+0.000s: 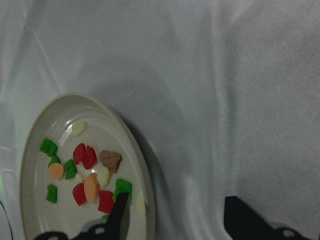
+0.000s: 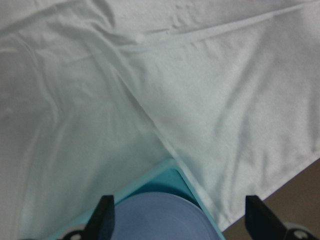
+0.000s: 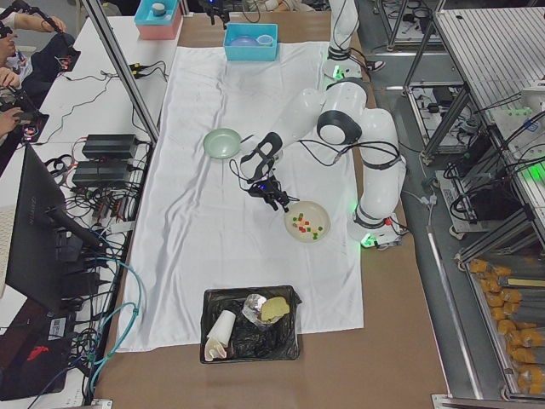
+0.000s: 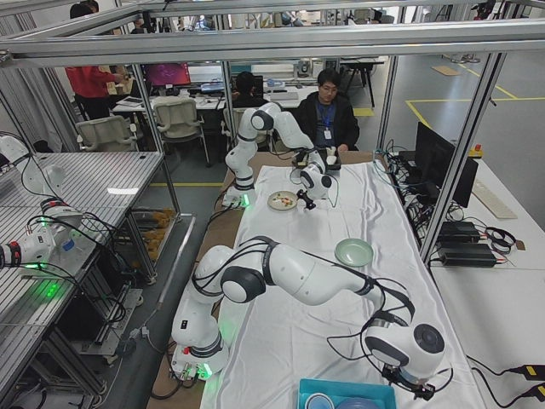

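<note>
A beige plate [image 3: 306, 210] with several small red, green, orange and pale pieces lies on the white cloth. My left gripper [image 3: 281, 204] is open just at its rim, with no object held. A green plate [image 3: 222, 143] [image 4: 353, 252] lies farther along the cloth. My right gripper is open over a blue bin [image 3: 251, 51] [image 4: 345, 388], in which a blue-purple plate [image 2: 160, 222] and a light cup [image 4: 319, 402] sit.
A black bin [image 3: 250, 348] with crumpled foil, a white cylinder and other rubbish stands at the end of the cloth. Monitors and cables line one side. The middle of the cloth is otherwise clear.
</note>
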